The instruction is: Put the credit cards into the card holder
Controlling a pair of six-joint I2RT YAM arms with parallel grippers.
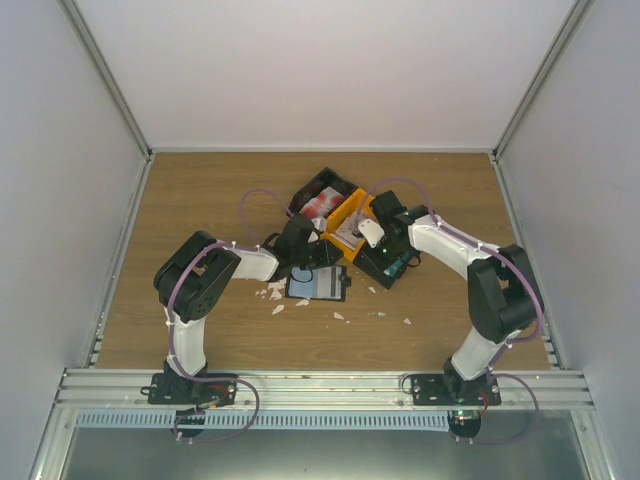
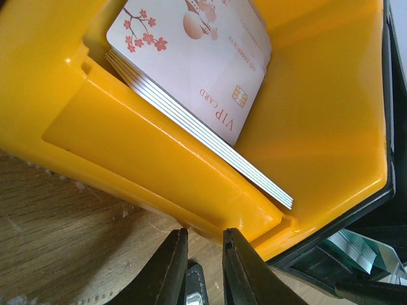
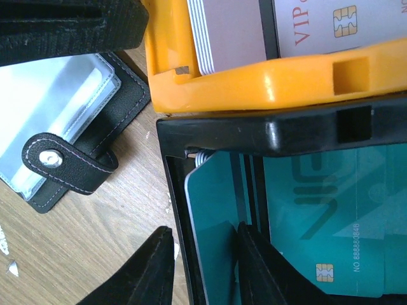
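Teal cards (image 3: 210,216) stand in a black box (image 3: 170,190) in the right wrist view; one leans out from the others. My right gripper is over this box, its fingers part open around the leaning card, with a gap on the card's left. White VIP cards (image 2: 197,70) lie stacked in the yellow box (image 2: 152,152). The black card holder (image 3: 127,95) with clear sleeves lies open on the table. My left gripper hovers near it, its fingers a small gap apart; whether anything is gripped there is unclear.
A dark box of red cards (image 1: 322,203) stands behind the yellow box (image 1: 342,238). Pale scraps (image 1: 278,309) litter the wood around the holder. Both side areas of the table are clear.
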